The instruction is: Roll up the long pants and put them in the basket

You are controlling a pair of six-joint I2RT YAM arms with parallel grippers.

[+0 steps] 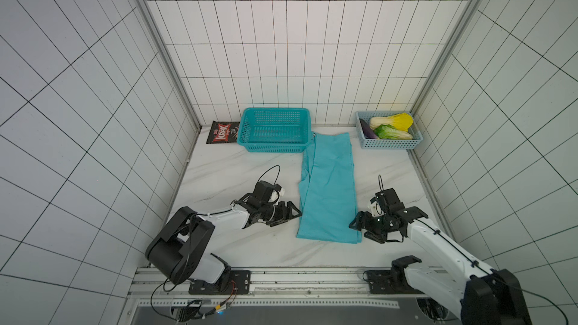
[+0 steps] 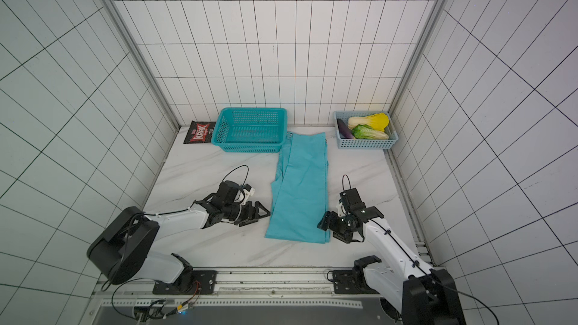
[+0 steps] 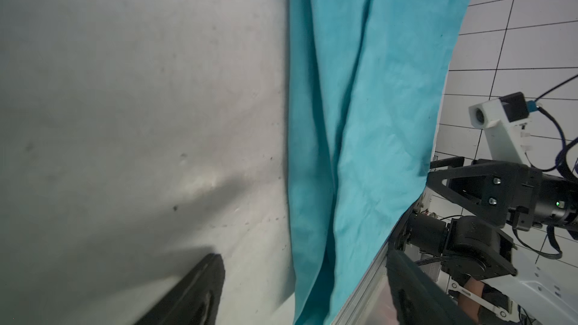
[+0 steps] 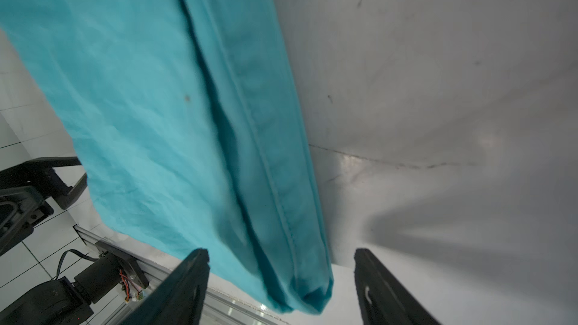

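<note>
The long pants [image 1: 328, 195] are turquoise and lie flat, folded lengthwise into a narrow strip from the back of the table toward the front. At their left edge, near the front end, my left gripper [image 1: 295, 211] stands open. In the left wrist view the cloth [image 3: 373, 114] passes between its spread fingers without being gripped. On the opposite side, my right gripper [image 1: 359, 228] is open by the front right corner. The right wrist view shows the layered side edge [image 4: 271, 162] and that corner lying between the open fingers.
A teal basket [image 1: 240, 138], empty, stands at the back left, close to the pants' far end. Behind on the right is a light blue basket [image 1: 391, 143] with toy vegetables. A black snack bag [image 1: 221, 132] lies at far left. Table space is clear on both sides.
</note>
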